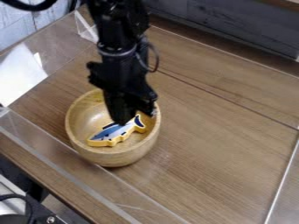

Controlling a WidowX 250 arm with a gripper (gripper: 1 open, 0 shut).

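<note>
A wooden bowl (111,156) stands at the left of the table. Inside it lies a fish-shaped toy (114,131), yellow-edged with blue and white markings. My black gripper (121,115) hangs just above the toy at the bowl's back part, shut as far as shows, with nothing visible between its fingers; its tips are dark and hard to make out.
The wooden table (222,149) is clear to the right and behind the bowl. A clear edge strip runs along the front left, and a dark wall (222,35) stands at the back.
</note>
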